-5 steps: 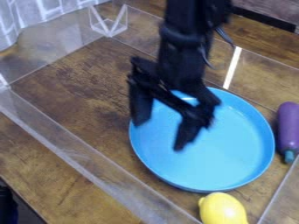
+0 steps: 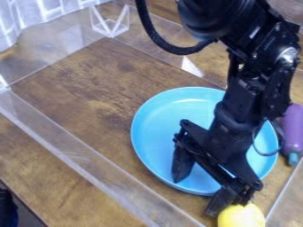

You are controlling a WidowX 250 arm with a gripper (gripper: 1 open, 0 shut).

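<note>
My black gripper (image 2: 207, 173) hangs low over the blue plate (image 2: 160, 120), fingers open, one over the plate's middle and the other at its lower right rim, just above a yellow lemon-like object (image 2: 240, 215). A purple eggplant-like object (image 2: 291, 137) lies right of the plate, partly behind my arm.
Bare wooden table (image 2: 83, 89) fills the left side. Clear plastic walls run along the lower left and the back, with a small clear corner piece (image 2: 109, 25) at the top. My arm and cable cover the upper right.
The gripper has come down and toward me from over the plate's back part to its front right, near the yellow object. It is now sharper in view.
</note>
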